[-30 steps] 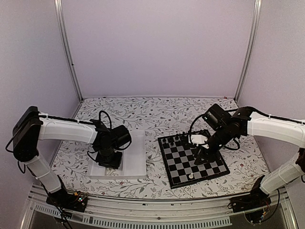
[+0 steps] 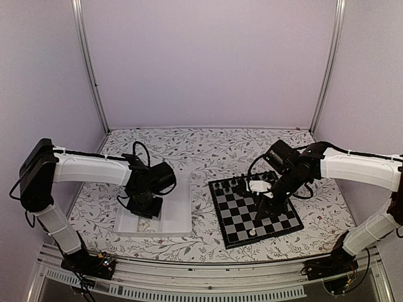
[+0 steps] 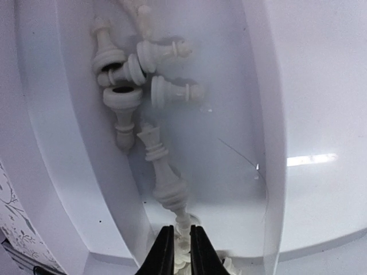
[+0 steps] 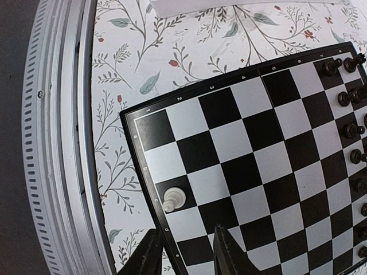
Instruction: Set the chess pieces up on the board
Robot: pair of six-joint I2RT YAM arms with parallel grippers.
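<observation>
My left gripper is low over the white box [image 2: 179, 223], its fingers part open above white pieces, among them a white king [image 3: 169, 186], a pawn [image 3: 163, 91] and several others lying on their sides. Whether anything is between the fingers is unclear. On the checkered board [image 2: 233, 223], a single white piece [image 4: 175, 197] stands upright on an edge square, and black pieces [image 4: 351, 130] stand along the far side. My right gripper hangs over the board with its fingers apart, empty, near that white piece.
The floral table [image 2: 201, 151] is clear behind box and board. A metal rail [image 4: 69, 137] runs along the front edge. The box has inner dividers [image 3: 272, 143].
My left arm has shifted slightly over the box. The right arm has moved a little to the left over the board. The pieces on the board look unchanged.
</observation>
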